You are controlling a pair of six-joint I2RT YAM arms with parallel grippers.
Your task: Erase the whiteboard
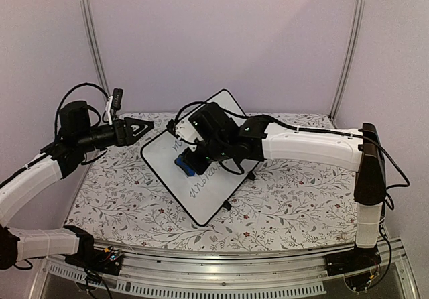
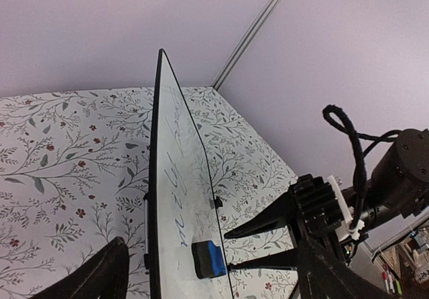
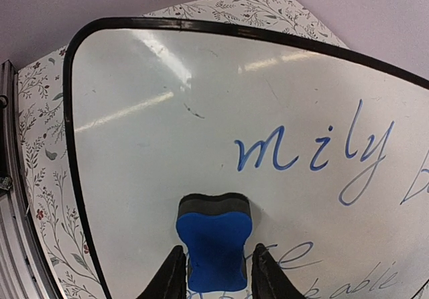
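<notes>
The whiteboard (image 1: 167, 165) lies tilted mid-table, with blue handwriting such as "mily" (image 3: 308, 151). A blue eraser with a dark felt layer (image 3: 214, 249) rests on it. My right gripper is open, its fingertips on either side of the eraser's lower part; in the left wrist view its fingers reach toward the eraser (image 2: 210, 259) from the right. My left gripper (image 1: 142, 128) hangs above the table left of the board, open, with nothing seen between its fingers.
The floral table (image 1: 301, 205) is clear around the board. Small dark clips (image 1: 226, 205) sit at the board's edge. The right arm spans across the board from the right. Walls and metal rails border the table.
</notes>
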